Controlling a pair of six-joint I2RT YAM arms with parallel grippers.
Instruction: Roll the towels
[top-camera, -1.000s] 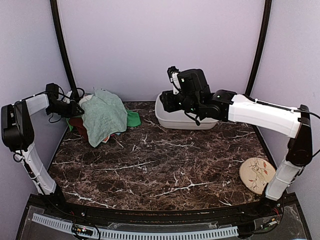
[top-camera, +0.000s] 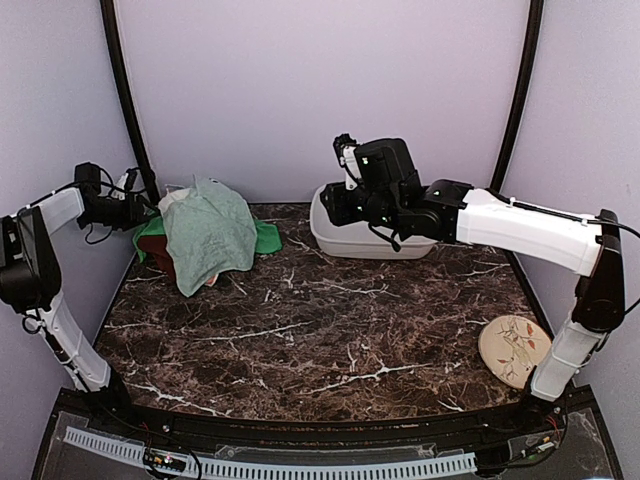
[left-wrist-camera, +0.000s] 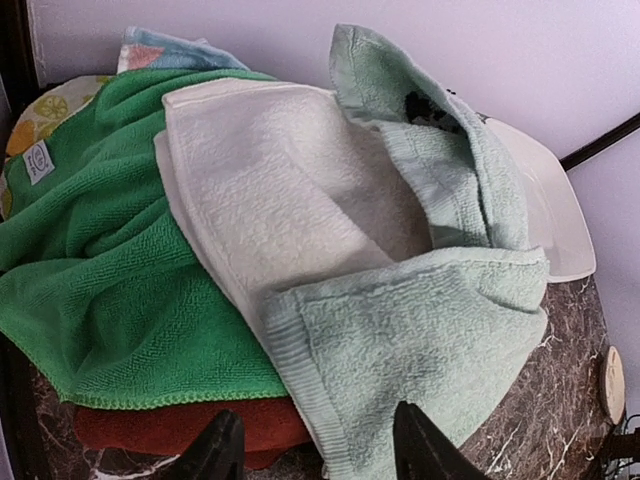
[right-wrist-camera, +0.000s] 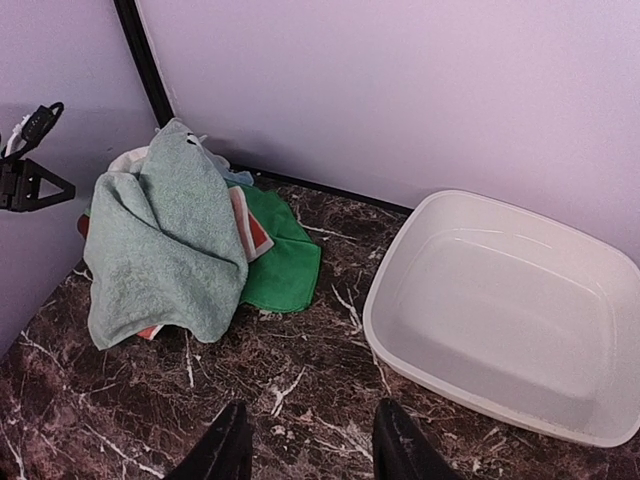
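A pile of towels lies at the back left: a pale mint one (top-camera: 210, 235) draped on top, with white (left-wrist-camera: 240, 170), green (left-wrist-camera: 120, 310) and red (left-wrist-camera: 160, 428) ones beneath. My left gripper (top-camera: 140, 205) hangs just left of and above the pile; in its wrist view the fingers are apart and empty over the mint towel's edge. My right gripper (top-camera: 345, 190) is raised over the table, in front and to the left of the white bin (right-wrist-camera: 500, 400), its fingers apart with nothing between them in the right wrist view.
The middle and front of the dark marble table (top-camera: 320, 330) are mostly clear. A round patterned board (top-camera: 513, 350) lies at the front right, beside the right arm's base. Walls close the back and sides.
My left gripper has moved slightly up and left, away from the towel pile. The mint towel's edge has shifted a little. The right arm has not visibly moved.
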